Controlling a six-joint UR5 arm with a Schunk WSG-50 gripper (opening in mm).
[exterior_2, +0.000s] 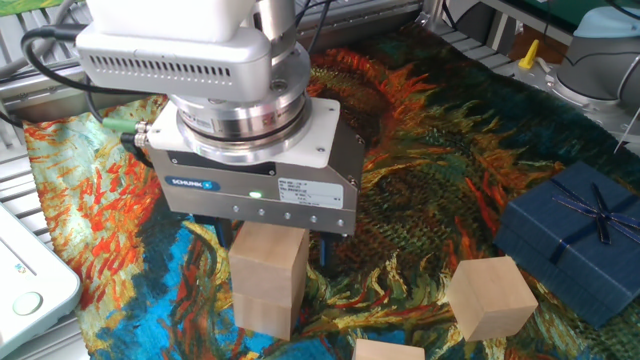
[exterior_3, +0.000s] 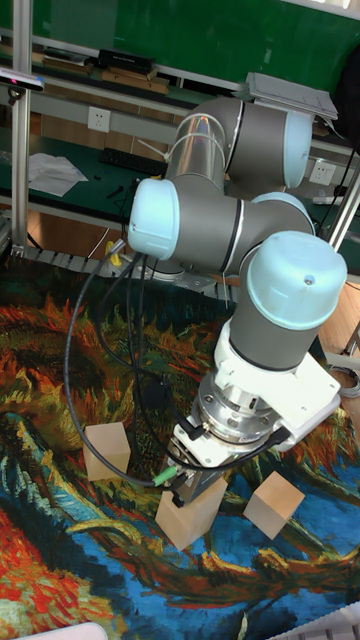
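Two pale wooden blocks stand stacked on the patterned cloth, the upper block (exterior_2: 270, 255) resting squarely on the lower block (exterior_2: 266, 314). My gripper (exterior_2: 272, 243) is over the stack, its dark fingers (exterior_2: 222, 235) on either side of the upper block. A gap shows between the right finger and the wood, so it stands open. In the other exterior view the stack (exterior_3: 190, 517) is partly hidden beneath the gripper. Apart from it lie a single wooden block (exterior_2: 492, 298) to the right and another block (exterior_2: 388, 350), cut off by the front edge.
A dark blue gift box (exterior_2: 575, 240) with a ribbon sits at the right. At the left edge is a white device (exterior_2: 30, 285). Another block lies behind the stacked blocks, hidden by the gripper. A black cable (exterior_3: 69, 373) loops beside the arm.
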